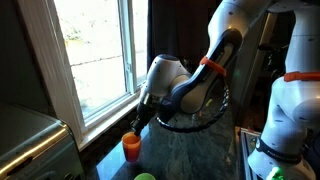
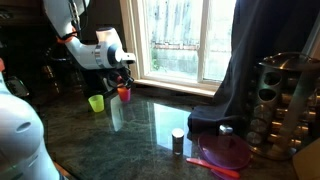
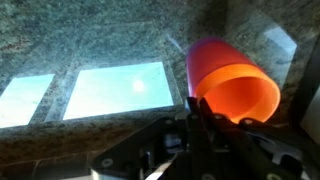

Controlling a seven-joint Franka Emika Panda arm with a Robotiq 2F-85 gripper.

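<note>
An orange cup (image 3: 249, 93), pinkish on its outside, shows its open mouth in the wrist view. My gripper is shut at the near-left part of that rim, with the thin wall apparently pinched between the fingertips. In exterior view 1 the cup (image 1: 131, 147) sits below and left of the arm's end, close to the window side. From exterior view 2, the cup (image 2: 125, 94) appears under the gripper (image 2: 121, 83); whether its base touches the counter cannot be told.
A green cup (image 2: 96, 103) stands close by on the dark counter (image 2: 115, 150). Farther right are a small canister (image 2: 178, 141), a purple plate (image 2: 222, 150), a red-handled utensil (image 2: 214, 167) and a tall metal rack (image 2: 272, 105). The middle counter is clear except for the small canister.
</note>
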